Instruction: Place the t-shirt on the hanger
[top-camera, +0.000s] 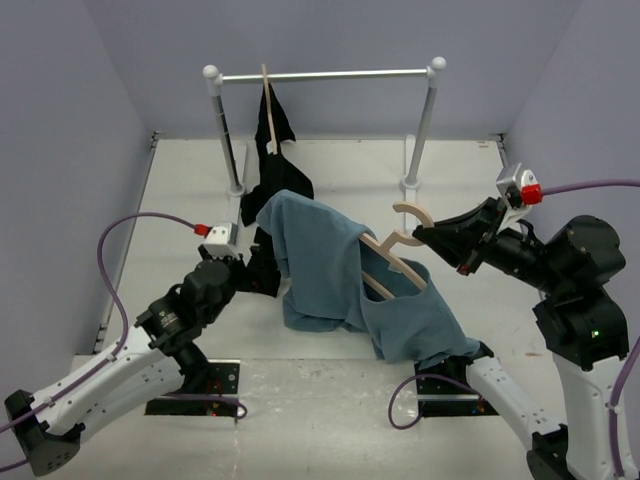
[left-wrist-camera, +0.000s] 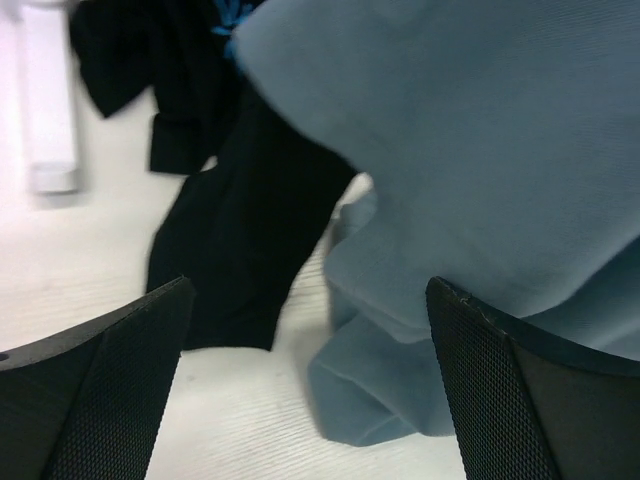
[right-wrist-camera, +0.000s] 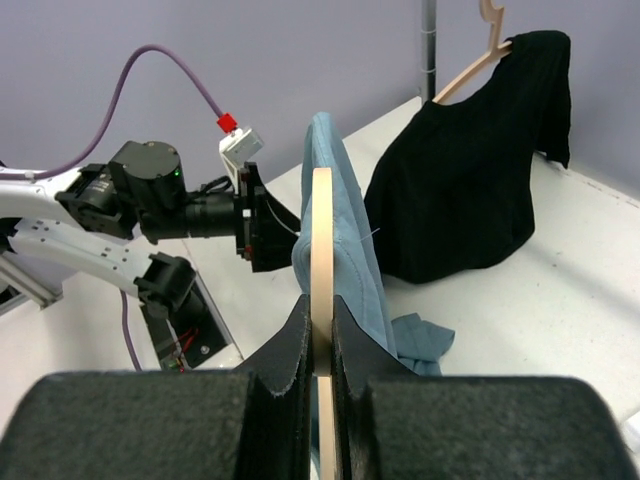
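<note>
A blue t shirt (top-camera: 322, 265) drapes over the left side of a wooden hanger (top-camera: 400, 265) in the top view; the hanger's other side shows bare at the shirt's opening. Near the hook, the hanger is gripped by my right gripper (top-camera: 428, 238), shut on it. From the right wrist, the hanger (right-wrist-camera: 322, 250) stands edge-on between the fingers, running into the shirt (right-wrist-camera: 345, 230). My left gripper (top-camera: 238, 265) is open just left of the shirt. Its fingers (left-wrist-camera: 110, 390) are wide apart, and the shirt (left-wrist-camera: 500, 130) lies beyond them, apparently not gripped.
A black garment (top-camera: 275, 185) hangs on another hanger at the left of the white rack (top-camera: 330, 76). The rail's middle and right are free. Bare white table (top-camera: 465, 260) shows to the right of the shirt.
</note>
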